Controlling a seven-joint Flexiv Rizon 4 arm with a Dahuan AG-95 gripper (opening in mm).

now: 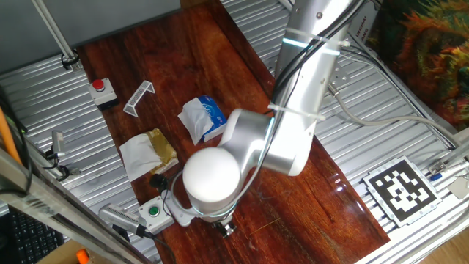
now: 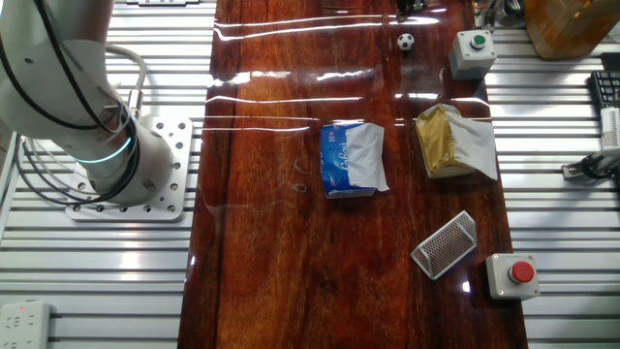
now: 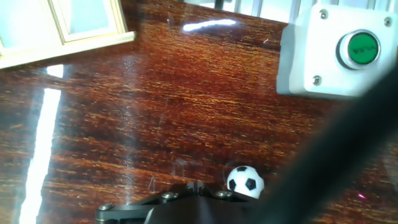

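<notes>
A small black-and-white soccer ball point(image 3: 245, 182) rests on the dark wooden table, just right of my gripper in the wrist view. The fingertips look drawn together, with nothing visible between them. In exterior view 2 the ball point(image 2: 405, 42) lies near the top edge, slightly below the partly visible gripper point(image 2: 417, 17). From exterior view 1 the ball is hidden beneath the arm, whose gripper point(image 1: 226, 229) points down over the table. The ball and the fingers appear apart; whether they touch is hard to tell.
A green-button box point(image 3: 336, 53) stands beyond the ball, and a cream-framed object point(image 3: 68, 43) is at upper left. Elsewhere lie a blue tissue pack point(image 2: 351, 160), a gold-and-white pack point(image 2: 455, 142), a perforated metal piece point(image 2: 446, 244) and a red-button box point(image 2: 512, 276).
</notes>
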